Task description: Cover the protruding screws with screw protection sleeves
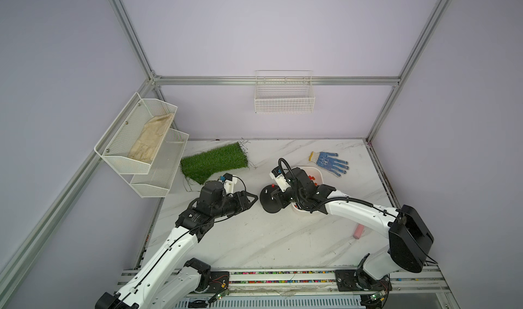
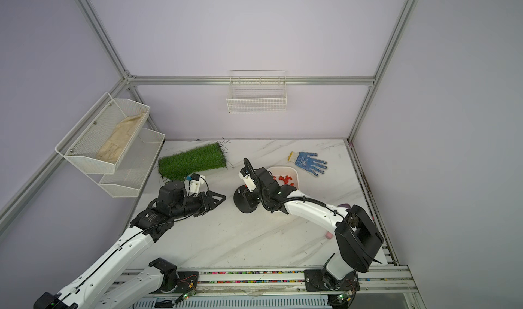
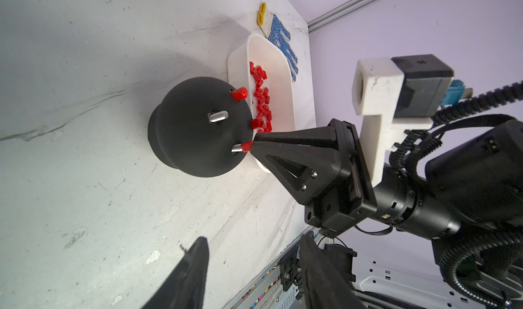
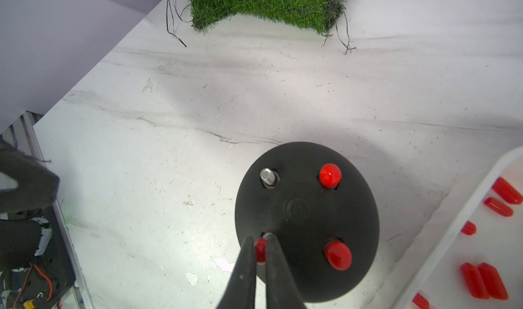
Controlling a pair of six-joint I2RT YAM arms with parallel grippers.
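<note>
On the table stands a round black base (image 3: 185, 123) with protruding screws. Two of them carry red sleeves (image 4: 330, 176), on the side toward the tray. One silver screw (image 4: 268, 176) is bare. My right gripper is shut on a red sleeve (image 3: 247, 146), held at the tip of another silver screw (image 3: 236, 148). That screw's shaft still shows below the sleeve; how far the sleeve sits over the tip I cannot tell. Left of the base, my left gripper hangs open, with nothing between its fingers.
A white tray (image 3: 238, 63) of several loose red sleeves stands beside the base, partly under the right arm. Farther back lie a blue glove (image 1: 331, 163) and a green turf mat (image 1: 215, 163). The table's front middle is clear.
</note>
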